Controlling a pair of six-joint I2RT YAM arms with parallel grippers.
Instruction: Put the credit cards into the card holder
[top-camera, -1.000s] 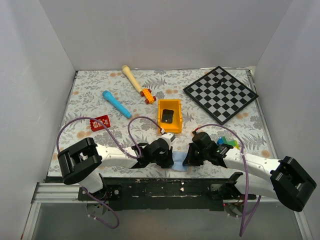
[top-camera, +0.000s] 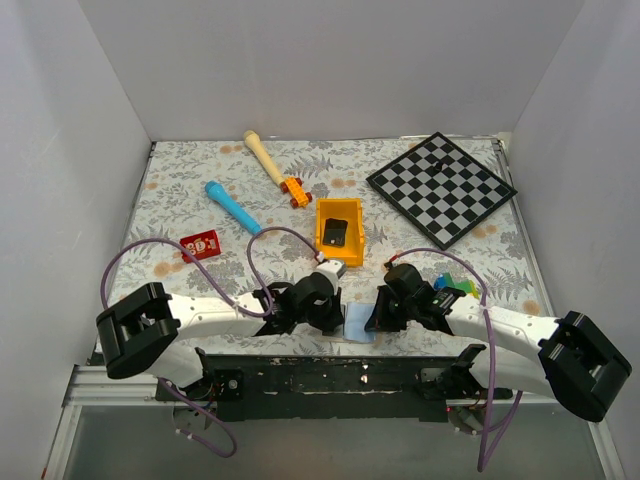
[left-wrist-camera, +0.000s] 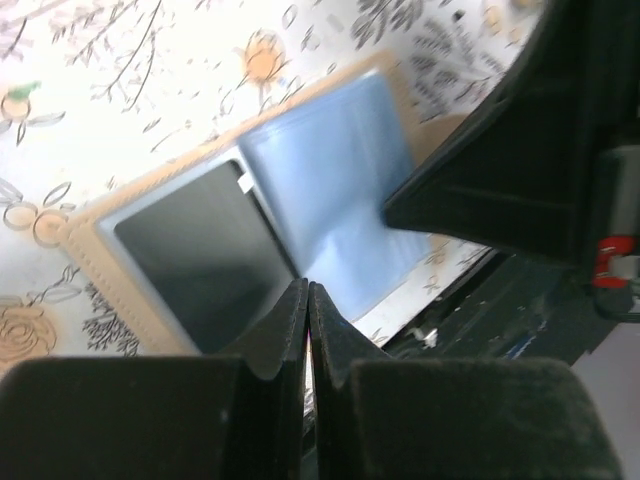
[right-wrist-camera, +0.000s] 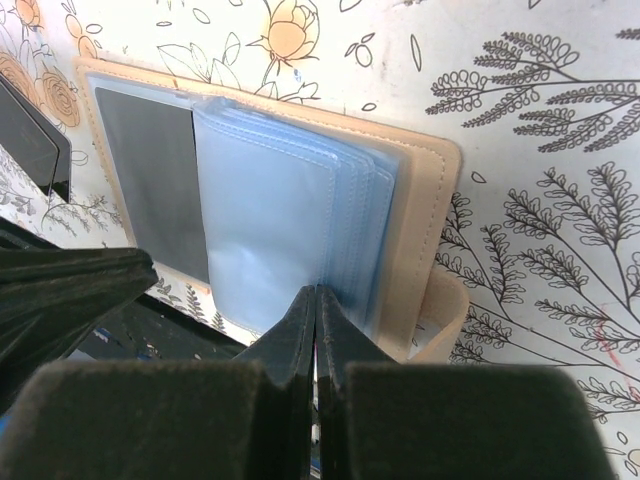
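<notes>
Spread flat on the table lies the card holder (right-wrist-camera: 430, 190), tan-edged, with blue clear sleeves (right-wrist-camera: 275, 220) on one half. A dark card (left-wrist-camera: 200, 245) sits on its other half, under a clear sleeve as far as I can tell. My left gripper is shut at the dark card's near edge, with nothing visible between its fingers. Over the blue sleeves my right gripper is also shut, its tips against or just above the sleeves' near right part; nothing shows between them. In the top view both arms partly cover the holder.
A yellow bin (top-camera: 341, 258) holding a dark item stands behind the grippers. Farther off are a checkerboard (top-camera: 440, 190), a blue stick toy (top-camera: 232, 207) and a red box (top-camera: 201, 246). Colored pieces (top-camera: 457, 284) lie beside the right arm.
The left gripper has drawn back a little to the left, uncovering some of the holder. The right arm and the holder look still.
</notes>
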